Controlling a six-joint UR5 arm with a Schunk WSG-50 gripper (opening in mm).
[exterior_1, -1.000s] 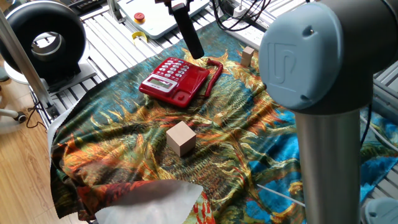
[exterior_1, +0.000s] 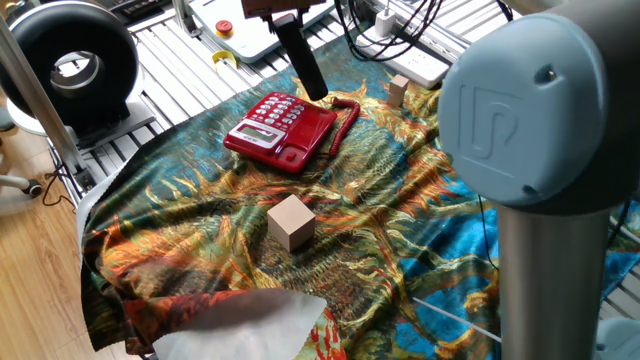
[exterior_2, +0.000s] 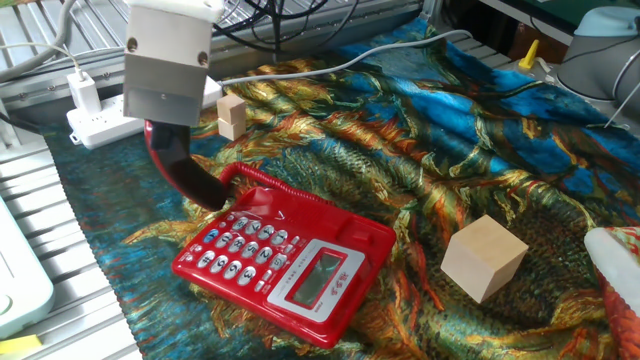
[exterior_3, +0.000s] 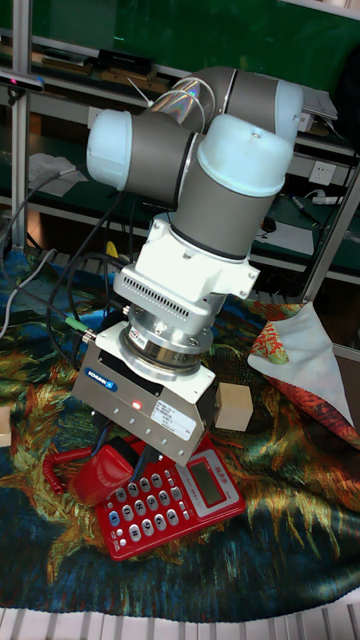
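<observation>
A red telephone (exterior_1: 280, 132) with silver keys and a small display lies on the patterned cloth. Its handset (exterior_2: 180, 168), dark red to black, is off the base and tilted steeply. My gripper (exterior_3: 117, 457) is shut on this handset; in exterior view 3 the red piece shows between two dark fingers. In exterior view 1 the handset (exterior_1: 302, 60) looks black, its lower end just behind the phone's rear corner. A coiled red cord (exterior_1: 345, 122) runs from the phone towards that end. Exterior view 2 hides the fingertips behind the metal gripper body.
A wooden cube (exterior_2: 485, 258) sits on the cloth beside the phone. Smaller wooden blocks (exterior_2: 231, 117) stand near a white power strip (exterior_2: 105, 120) and loose cables. The cloth (exterior_1: 200, 205) is wrinkled, with a folded-over pale corner (exterior_1: 245, 325). Open cloth surrounds the cube.
The handset has come down slightly in exterior view 1, still held. The large arm joint has shifted to the right. Phone, cube and blocks stay where they were.
</observation>
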